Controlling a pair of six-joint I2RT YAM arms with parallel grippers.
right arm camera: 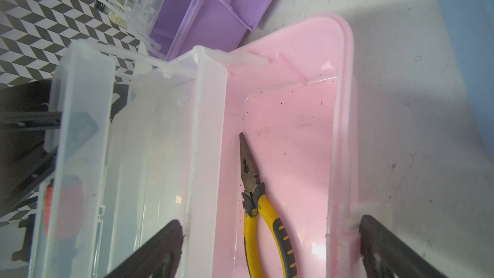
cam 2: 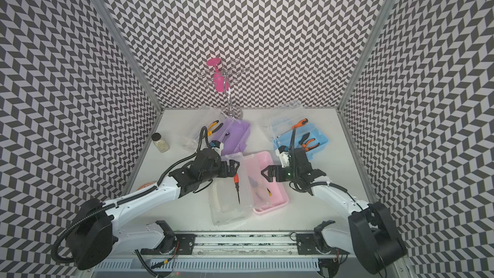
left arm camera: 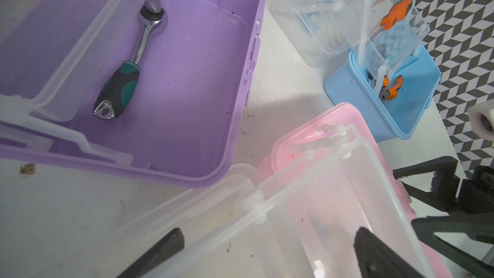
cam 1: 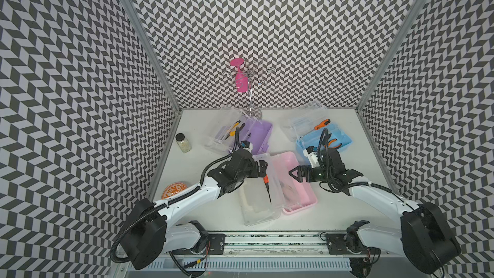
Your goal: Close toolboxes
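Note:
The pink toolbox stands at the front centre, with yellow-handled pliers inside. Its clear lid is swung open to the left, with a red screwdriver in it. Over the lid's far part, my left gripper is open, its fingers on either side of a lid edge. My right gripper is open over the pink box, one finger close to its right wall; contact cannot be told. Behind, the purple toolbox and the blue toolbox have their clear lids open.
A ratchet lies in the purple box. Orange-handled tools are in the blue one. A spice jar and orange bowl stand left. The metal stand is at the back. Table right of the pink box is clear.

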